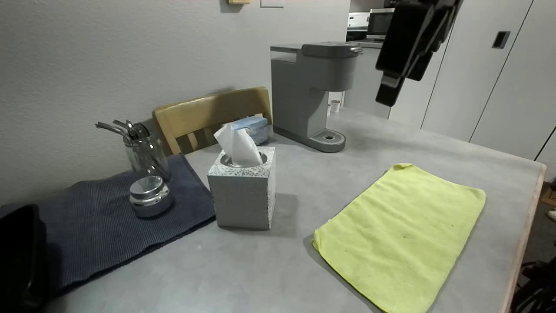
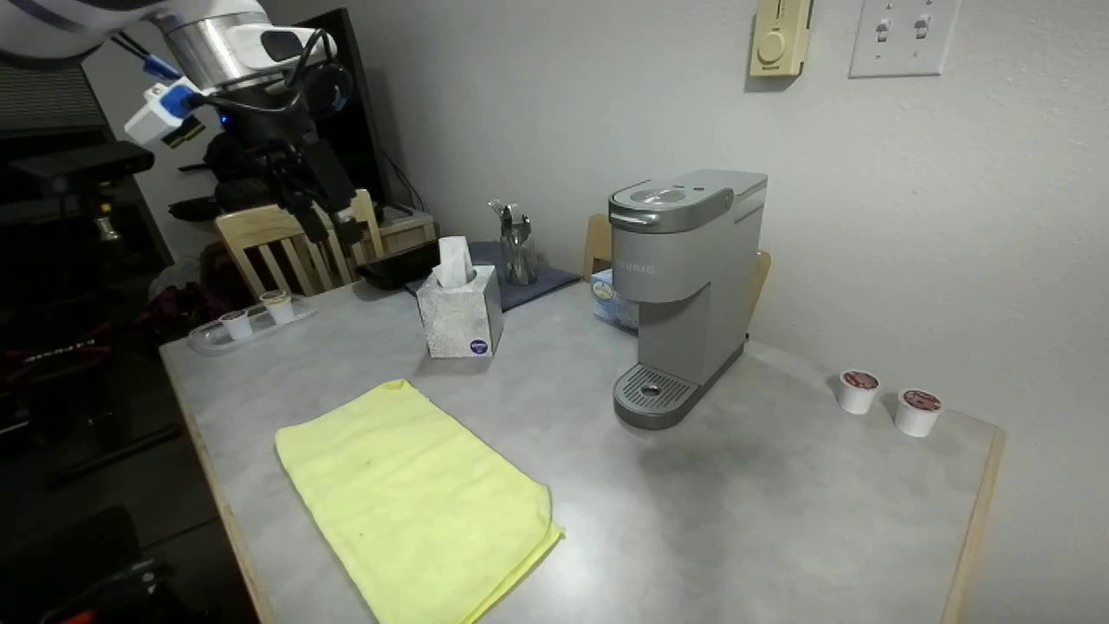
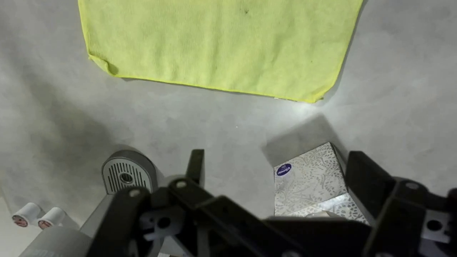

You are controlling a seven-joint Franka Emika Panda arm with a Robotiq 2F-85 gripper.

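My gripper is open, its two fingers point(image 3: 196, 165) wide apart with nothing held. In the first exterior view, the gripper point(image 1: 402, 86) hangs tilted, high above the table at the upper right. A yellow-green cloth point(image 1: 406, 234) lies flat on the table, one corner slightly curled in the wrist view. The patterned tissue box point(image 1: 242, 198) stands upright with a white tissue point(image 1: 240, 148) sticking out. Behind it stands a grey coffee maker point(image 2: 671, 270), its drip tray point(image 3: 127, 176) clear.
Two white pods point(image 2: 858, 392) sit right of the coffee maker. Across the table, a clear tray point(image 2: 213, 338) carries two more. A dark blue mat point(image 1: 104, 229) bears a glass jar of utensils point(image 1: 148, 156) and a lidded silver jar point(image 1: 150, 197). Bare table surrounds the cloth.
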